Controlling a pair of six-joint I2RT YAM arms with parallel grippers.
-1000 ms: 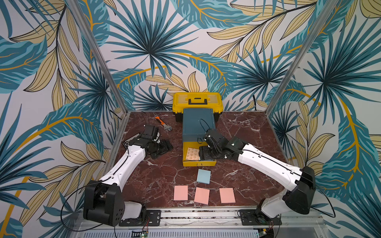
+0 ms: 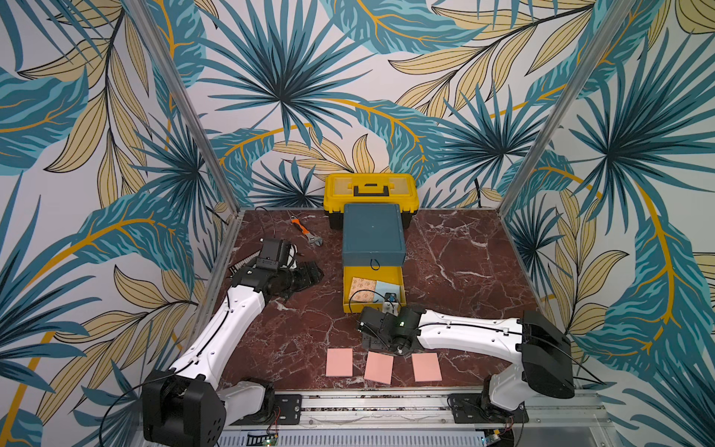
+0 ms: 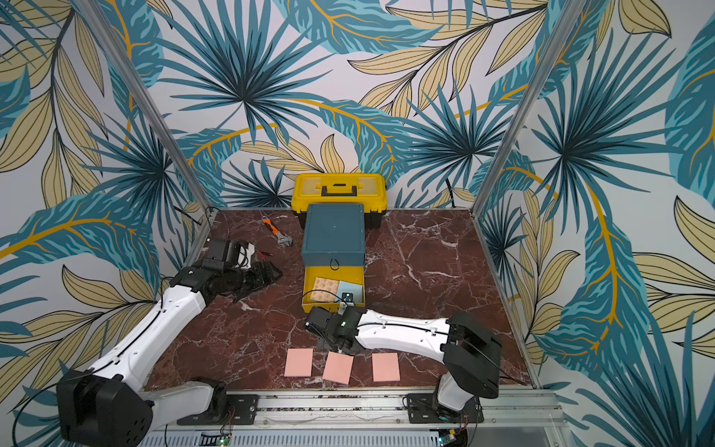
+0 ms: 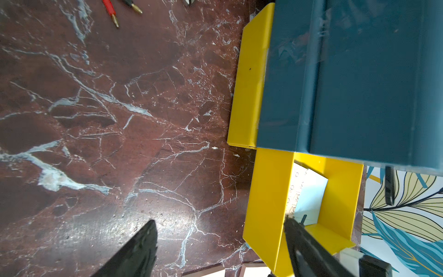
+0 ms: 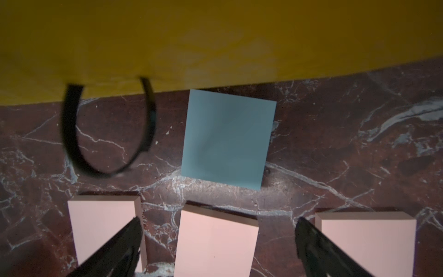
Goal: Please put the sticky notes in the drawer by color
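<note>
In the right wrist view a blue sticky note pad (image 5: 228,138) lies on the table before the drawer front. Below it are three pink pads: left (image 5: 103,226), middle (image 5: 217,242) and right (image 5: 366,242). My right gripper is open above them, holding nothing; from the top left view it covers the blue pad. Inside the pulled-out yellow drawer (image 2: 348,294) rest a patterned tan pad (image 2: 362,289) and, to its right, light blue notes (image 2: 385,288). My left gripper hangs left of the drawer with its fingers apart and nothing between them.
The blue cabinet (image 2: 374,231) stands above the drawer, with a yellow toolbox (image 2: 371,193) behind it. An orange-handled wrench (image 2: 307,232) lies at the back left. A black loop handle (image 5: 106,173) sticks out from the drawer front. The table's right side is clear.
My right arm has come out of the drawer and moved toward the front, over the blue pad. Light blue notes show in the drawer where the gripper was. The left arm has shifted slightly.
</note>
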